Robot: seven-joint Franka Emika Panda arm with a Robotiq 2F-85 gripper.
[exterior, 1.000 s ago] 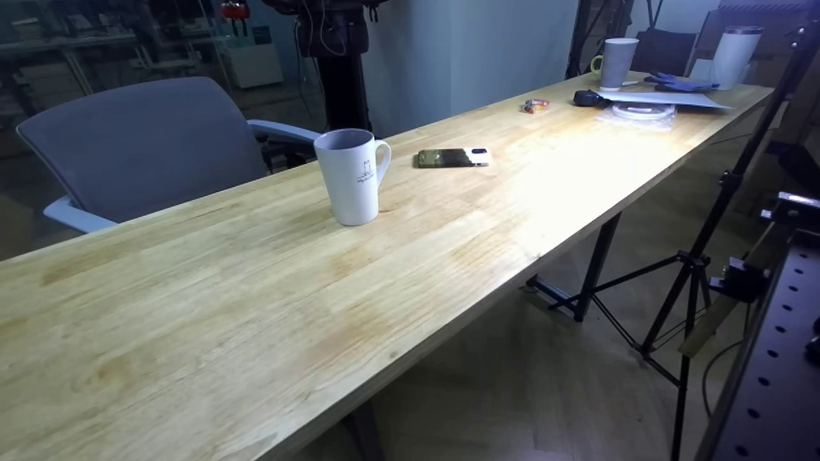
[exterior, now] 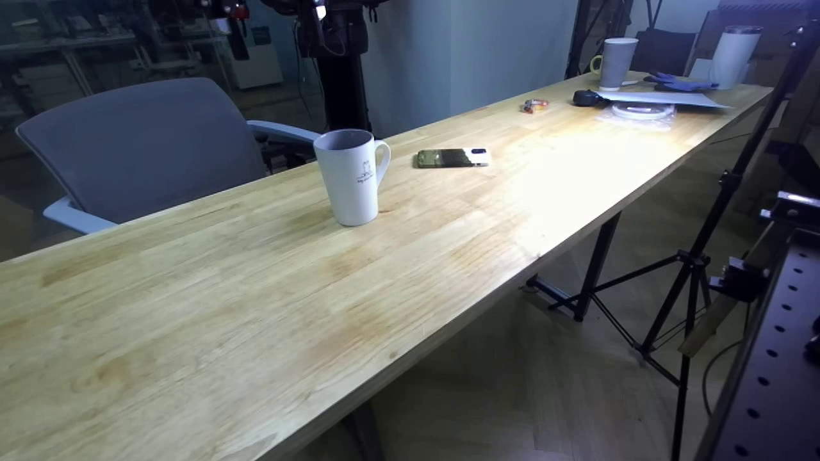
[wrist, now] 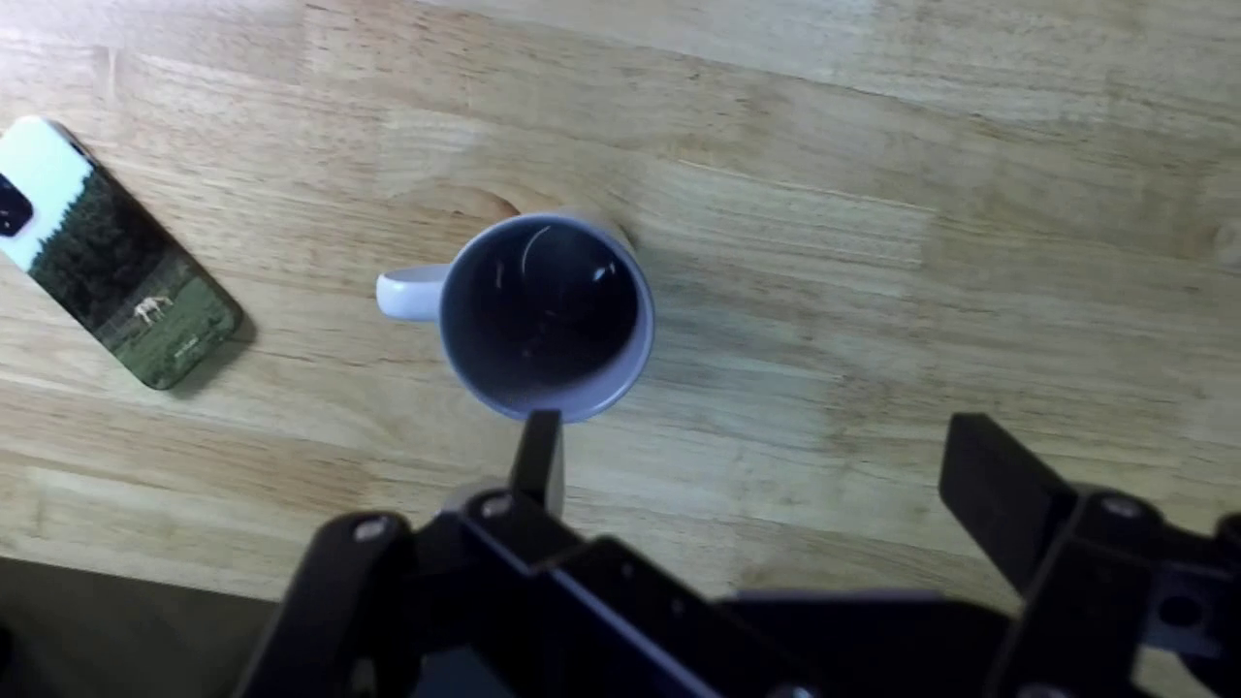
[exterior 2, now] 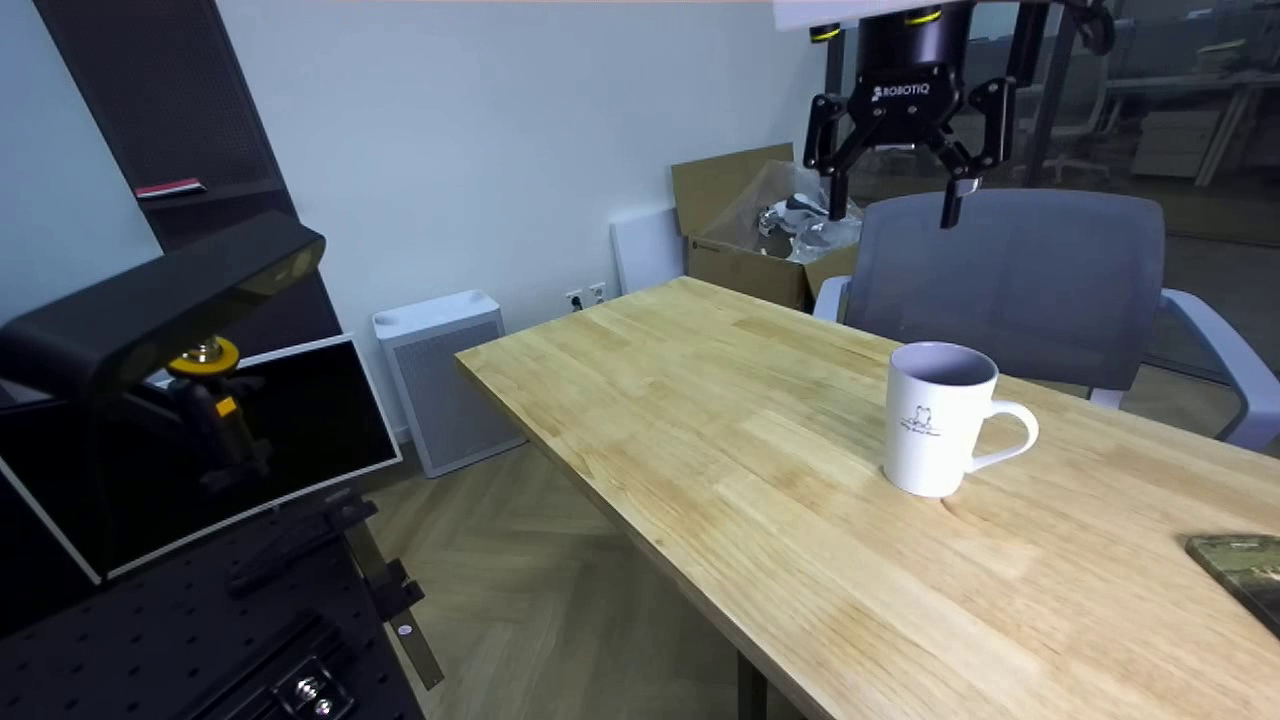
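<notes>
A tall white mug (exterior: 350,181) with a small dark print stands upright on the wooden table, with a phone nearby. Seen from above in the wrist view, the mug (wrist: 547,314) has a dark inside that looks empty, and its handle points left. My gripper (exterior 2: 894,216) hangs well above the table, on the chair side of the mug (exterior 2: 933,420) in exterior view 2. Its fingers stand wide open with only air between them. From the wrist, my gripper shows one fingertip just below the mug's rim in the picture and the other far to the right.
A phone in a landscape-print case (wrist: 122,256) lies to the handle side of the mug. A grey chair (exterior: 146,153) stands against the table's far edge. At the far end are another cup (exterior: 617,65), a tumbler (exterior: 735,57) and small items. Much of the table (exterior: 192,330) is clear.
A dark fingertip has come into sight at the top left of exterior view 1, so my arm has moved there. The mug and phone lie where they were.
</notes>
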